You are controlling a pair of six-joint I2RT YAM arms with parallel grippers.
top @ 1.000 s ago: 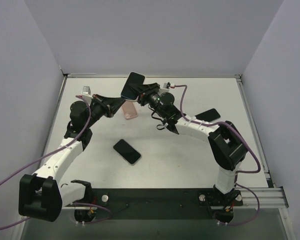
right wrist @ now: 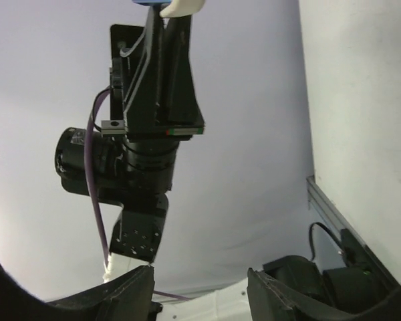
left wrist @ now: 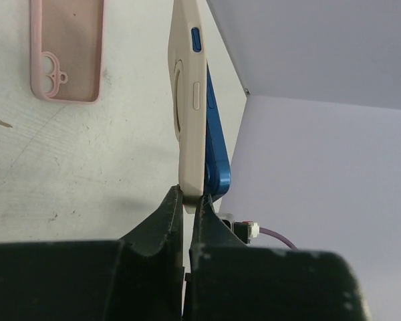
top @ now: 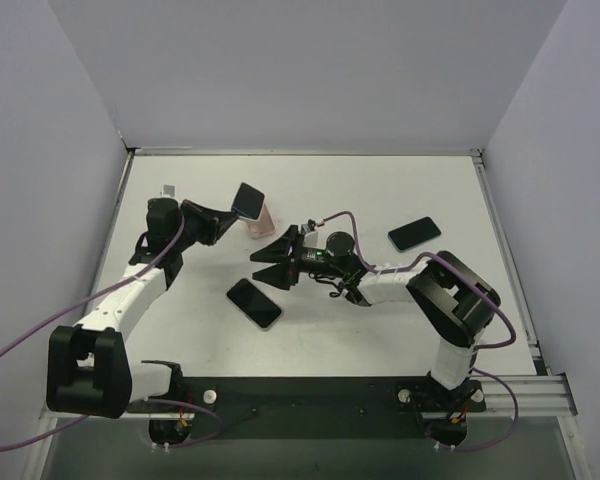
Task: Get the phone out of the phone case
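Note:
In the left wrist view my left gripper is shut on a cream phone case [left wrist: 194, 120], with a blue phone [left wrist: 216, 150] showing alongside it. The top view has this held phone [top: 248, 200] raised at the tip of that gripper [top: 234, 218]. My right gripper [top: 280, 255] stands apart, lower and to the right, its fingers spread with nothing between them. In the right wrist view its fingers [right wrist: 127, 301] are spread along the bottom.
An empty pink case [left wrist: 70, 50] lies on the white table [top: 360, 190] below the held phone. One dark phone [top: 254, 303] lies at the front middle, another [top: 414, 233] at the right. The table between them is clear.
My right gripper has let go of the held phone and drawn back toward the front, its fingers wider. The left gripper with the phone has shifted slightly left.

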